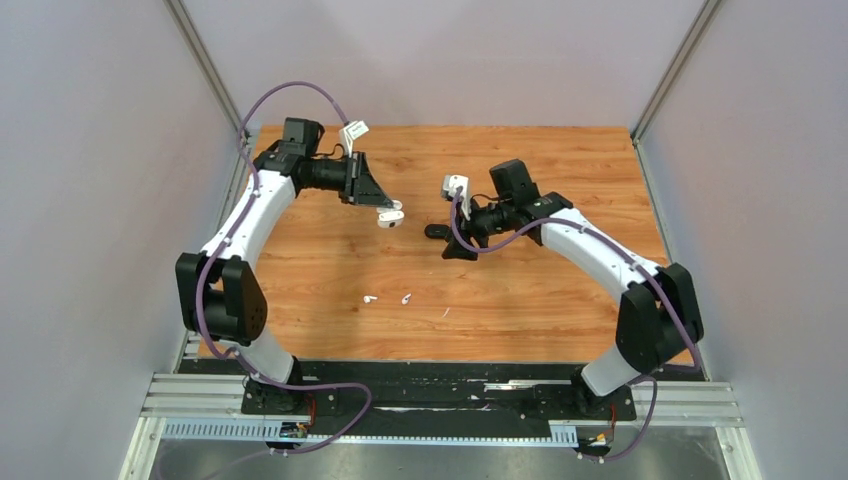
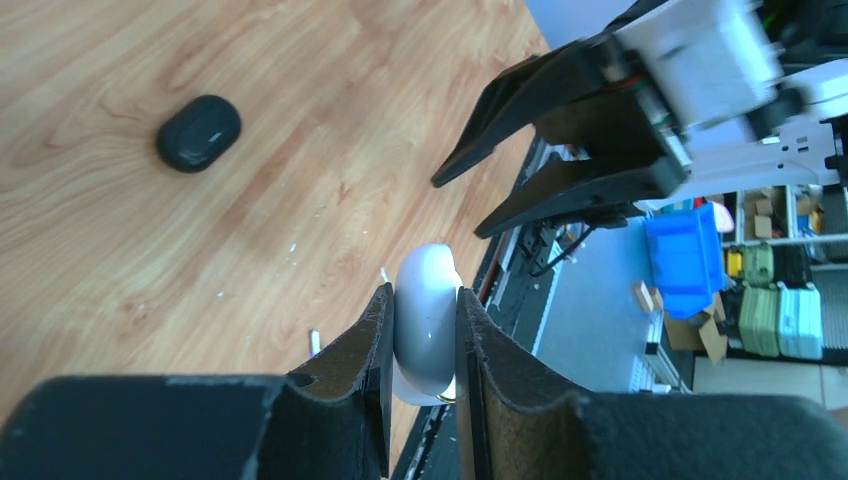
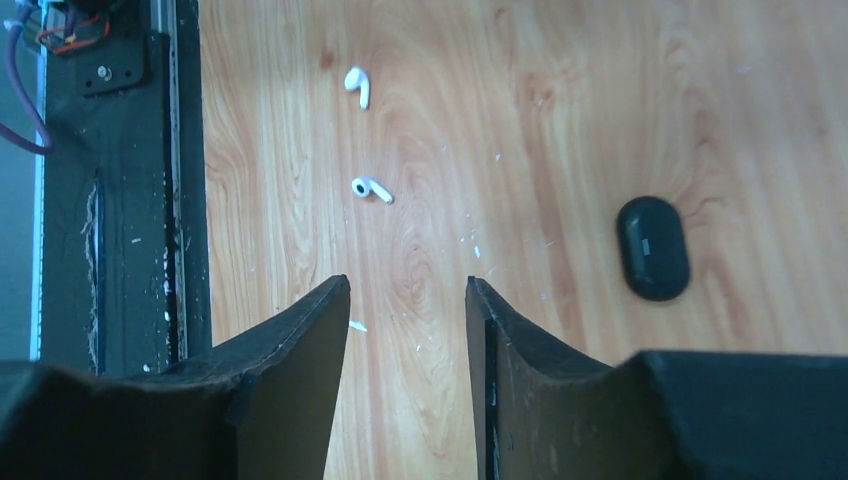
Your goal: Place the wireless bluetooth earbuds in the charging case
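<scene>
The white charging case (image 1: 390,216) is held above the table by my left gripper, whose fingers press on both sides of it. Seen from above, it shows as two white parts, like an opened lid and body. Two white earbuds lie loose towards the table's front: one earbud (image 1: 370,299) on the left, the other earbud (image 1: 406,299) just right of it. They also appear in the right wrist view as an upper earbud (image 3: 357,85) and a lower earbud (image 3: 370,188). My right gripper is open over the table, with nothing between its fingers.
A rounded black case (image 3: 653,248) rests on the wood close beside the right gripper. A thin white sliver (image 1: 446,312) lies right of the earbuds. Bare wood surrounds the earbuds, with the table's front edge beyond them.
</scene>
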